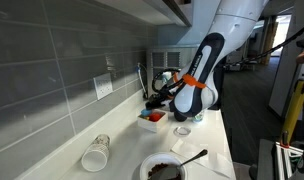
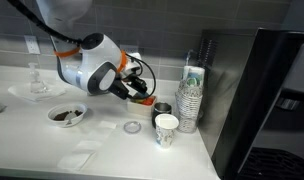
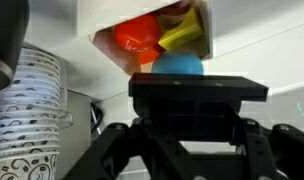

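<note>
In the wrist view my gripper is shut, and a dark block-like object [image 3: 198,94] spans the space between its fingers; what it is I cannot tell. Just beyond it sits a blue round thing [image 3: 178,63], partly covered by the dark object. A white box [image 3: 224,40] holds a red round item [image 3: 138,34] and a yellow block [image 3: 180,30]. From the side, the gripper [image 2: 133,92] hangs low at the box [image 2: 140,110]. Exterior view 1 shows the box [image 1: 150,124] near the tiled wall, with the gripper [image 1: 158,102] above its far side.
Close to the box stand a dark metal cup [image 2: 162,110], a patterned white cup [image 2: 166,130] and a tall stack of cups [image 2: 187,101]. A white bowl [image 2: 54,116] with dark contents is farther left. Open counter [image 2: 112,158] lies in front.
</note>
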